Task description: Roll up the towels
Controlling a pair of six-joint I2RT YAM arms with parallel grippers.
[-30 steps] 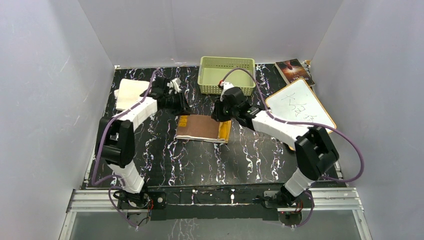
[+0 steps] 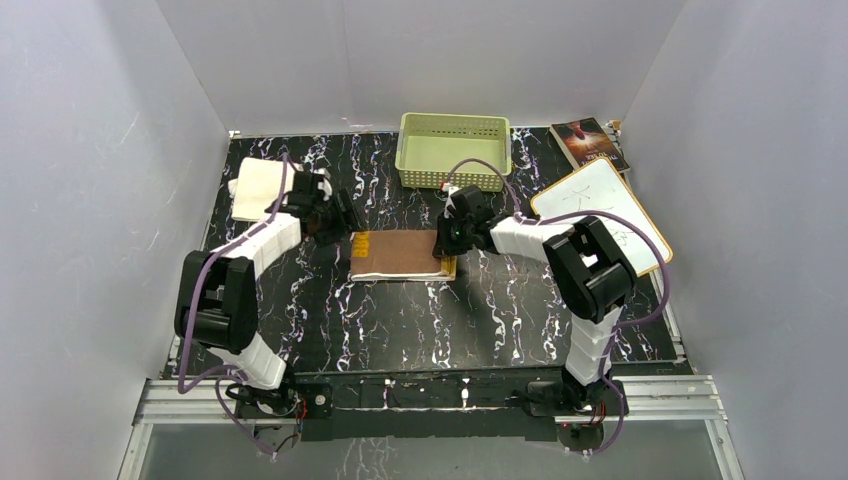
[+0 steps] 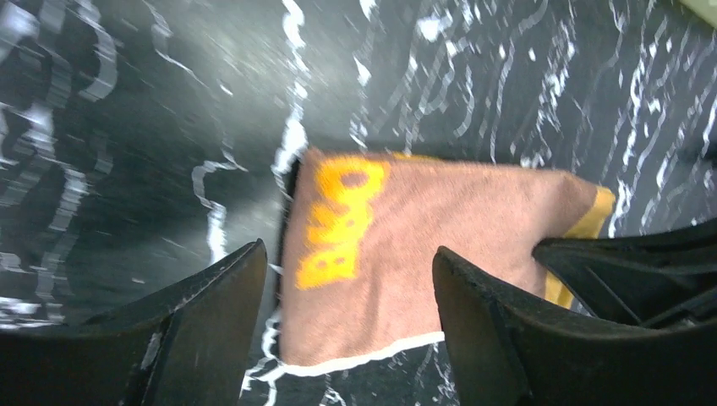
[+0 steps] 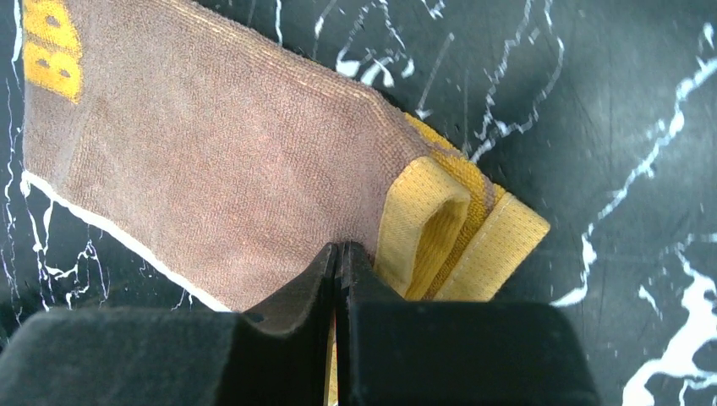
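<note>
A brown towel with yellow lettering (image 2: 398, 250) lies folded flat at the middle of the table, its yellow right edge doubled over in the right wrist view (image 4: 211, 152). My left gripper (image 2: 346, 218) is open above and left of the towel's left end, with the lettering seen between its fingers in the left wrist view (image 3: 342, 283). My right gripper is shut, its fingertips down on the towel beside the folded yellow edge; I cannot see whether any fabric is pinched.
A green basket (image 2: 453, 145) stands at the back. A white cloth (image 2: 260, 185) lies at the back left, a whiteboard (image 2: 590, 200) and a book (image 2: 585, 140) at the right. The front of the table is clear.
My left gripper has moved away from the towel's left end toward the left. My right gripper came down onto the towel's right end and has stayed there.
</note>
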